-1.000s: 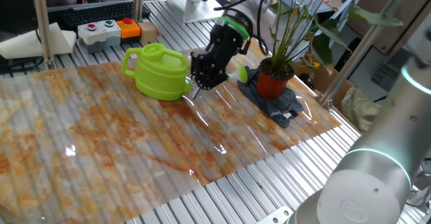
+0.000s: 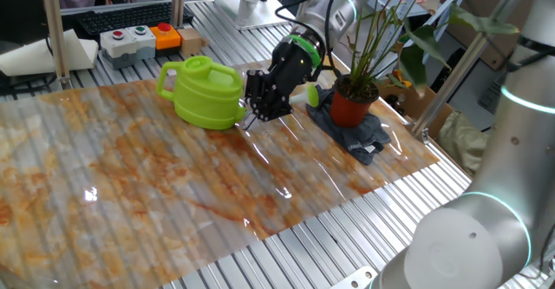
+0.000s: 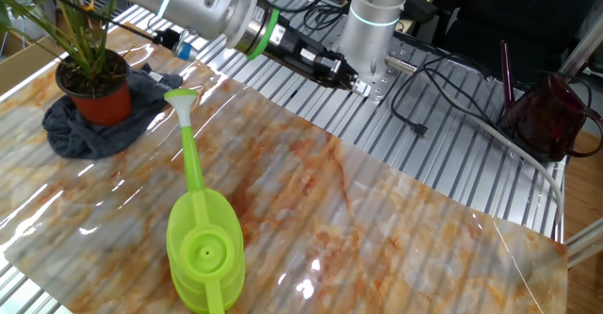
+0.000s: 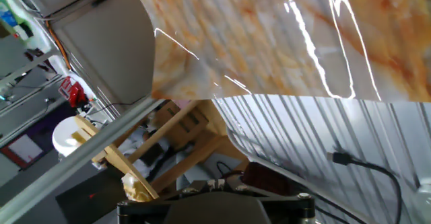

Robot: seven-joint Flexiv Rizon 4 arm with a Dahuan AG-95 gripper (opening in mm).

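A light green watering can (image 2: 208, 94) stands upright on the marbled sheet (image 3: 377, 229), its long spout (image 3: 191, 158) pointing towards the potted plant (image 2: 350, 107). My black gripper (image 3: 362, 87) hangs over the far edge of the sheet in exterior view 2, clear of the can. In exterior view 1 it covers part of the spout, without visible contact. Its fingertips (image 4: 211, 185) appear close together at the bottom of the wrist view, and nothing shows between them. The can is out of the wrist view.
The plant's brown pot rests on a dark grey cloth (image 3: 104, 135). A dark red jug (image 3: 546, 116) and loose cables (image 3: 419, 128) lie beyond the sheet. Button boxes (image 2: 128, 46) stand at the back. Much of the sheet is bare.
The arm's links have swung, and the gripper's wrist with the green ring appears slightly lower and turned in exterior view 1. The can and plant have stayed put.
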